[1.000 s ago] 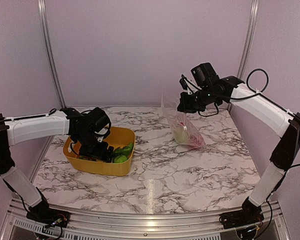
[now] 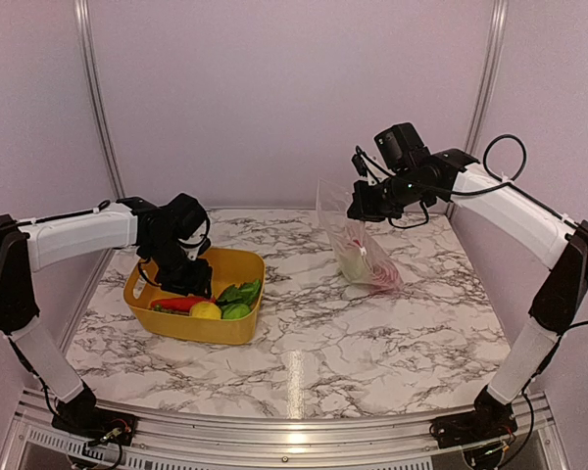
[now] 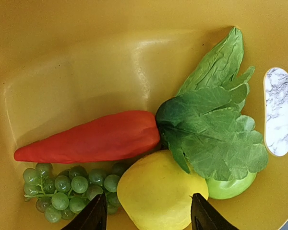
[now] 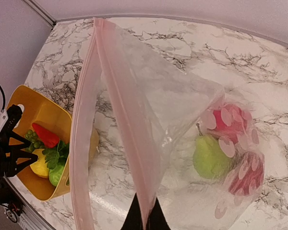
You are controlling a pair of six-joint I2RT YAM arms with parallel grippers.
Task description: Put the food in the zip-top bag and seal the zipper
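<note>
In the top view the clear zip top bag (image 2: 355, 245) hangs with its bottom on the table, my right gripper (image 2: 358, 213) shut on its pink-edged mouth. Through its film the right wrist view shows a green pear (image 4: 212, 157) and pinkish-red items (image 4: 228, 123). My left gripper is over the yellow basket (image 2: 191, 331), its fingers apart. Between and beyond their tips lies a yellow fruit (image 3: 161, 189), not visibly gripped. Around it are a red carrot (image 3: 96, 136) with green leaves (image 3: 213, 124), green grapes (image 3: 60, 194) and a partly hidden green round item (image 3: 233, 186).
Bare marble table (image 2: 294, 294) separates the basket from the bag, and its front part is clear. The basket's walls stand around the food, with a handle slot (image 3: 278, 111) in one side.
My left gripper has risen a little and shifted slightly left, uncovering the carrot and yellow fruit in the top view. The right arm and the bag look unchanged.
</note>
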